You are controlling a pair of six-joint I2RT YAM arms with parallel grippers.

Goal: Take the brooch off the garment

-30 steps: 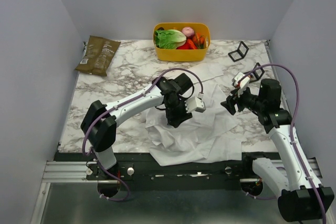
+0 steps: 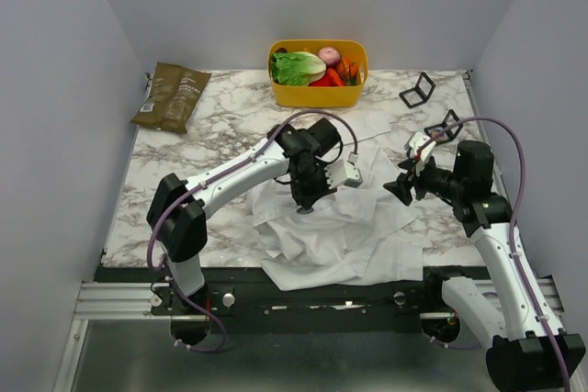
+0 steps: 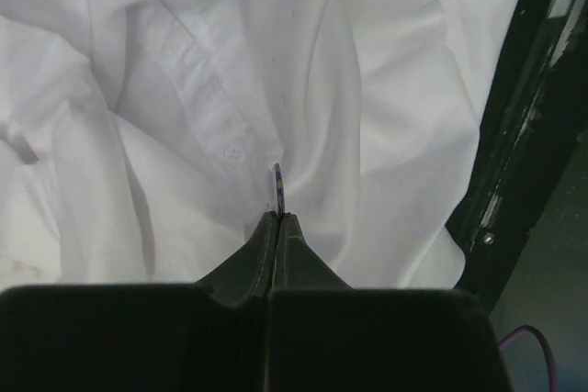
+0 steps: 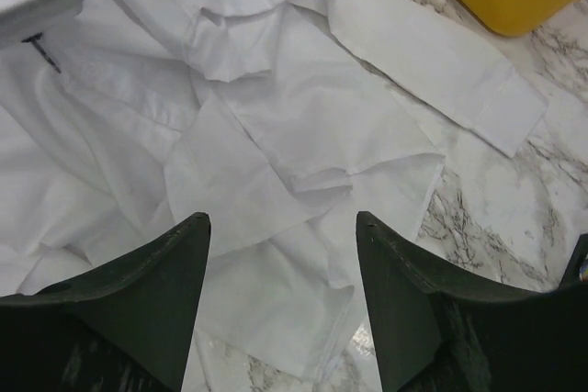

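Note:
A white garment [image 2: 344, 240] lies rumpled across the middle of the table, with a button placket and a button [image 3: 234, 152] showing in the left wrist view. Over it, my left gripper [image 2: 304, 201] is shut on a thin dark piece, seemingly the brooch [image 3: 279, 188], seen edge-on and jutting from the fingertips. From above, the brooch is a small grey-blue patch at those tips. Whether it still touches the cloth, I cannot tell. Off the garment's right side, my right gripper is open, fingers wide apart and empty.
A yellow basket [image 2: 317, 96] of vegetables stands at the back. At the back left lies a brown bag [image 2: 173, 98]. Two black frames [image 2: 418, 90] are at the back right. Bare marble shows on the table's left side.
The left gripper has moved a little away from the front edge, with the grey-blue piece at its tips. The right arm has barely shifted.

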